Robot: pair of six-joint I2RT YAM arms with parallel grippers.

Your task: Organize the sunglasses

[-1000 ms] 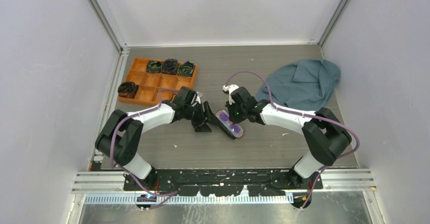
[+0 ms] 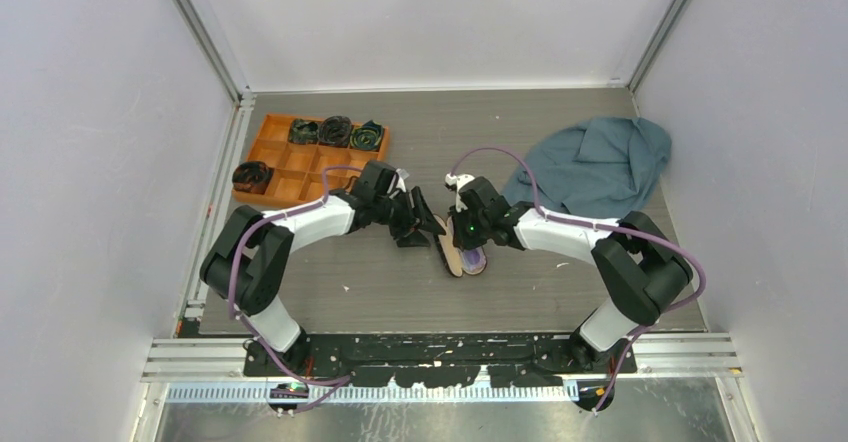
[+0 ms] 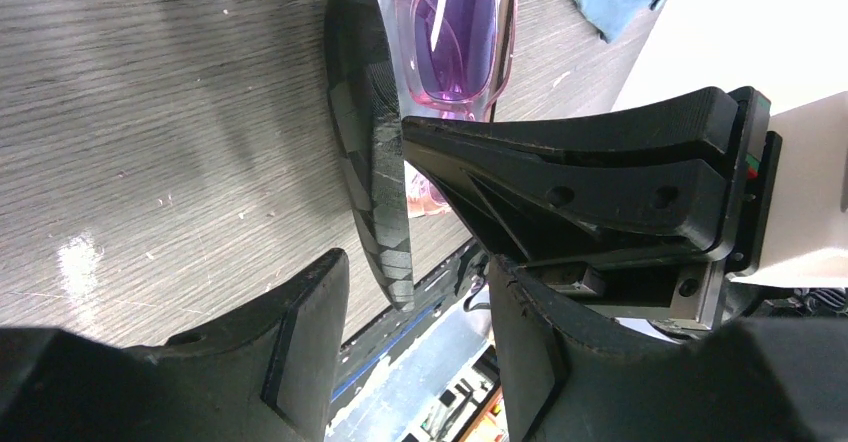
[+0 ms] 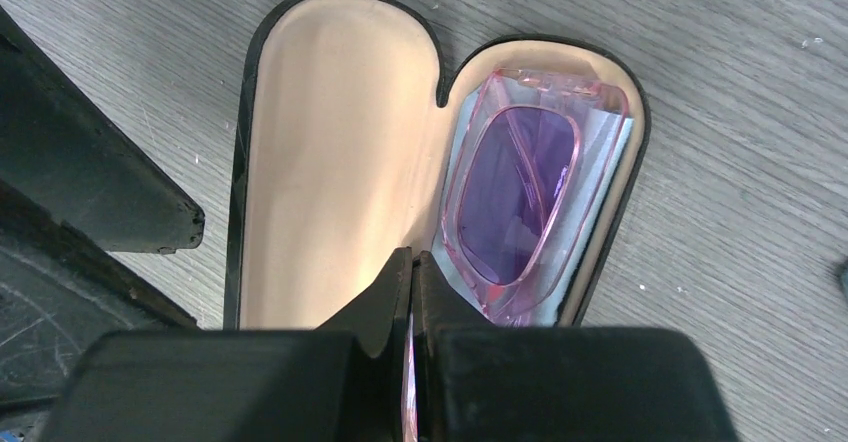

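An open sunglasses case with black outside and tan lining (image 4: 330,152) lies on the table between the arms. Pink-framed sunglasses with purple lenses (image 4: 515,192) rest folded in its right half, over a light blue cloth (image 4: 600,167). The dark lid (image 3: 370,142) still stands partly tilted up in the left wrist view. My left gripper is open; the lid's lower end appears between its fingertips, though contact cannot be judged. My right gripper is shut at the case's middle, beside the sunglasses. Whatever its fingers may pinch is hidden.
At the upper left, an orange compartment tray (image 2: 292,184) holds several dark rolled items (image 2: 335,131), with some compartments empty. A blue-grey cloth (image 2: 600,167) lies crumpled on the right. Bare table (image 2: 370,292) stretches in front of the case.
The case's lid has swung down to the left with its tan inside showing. My left gripper has shifted right and slightly away from the base; the right gripper moved little.
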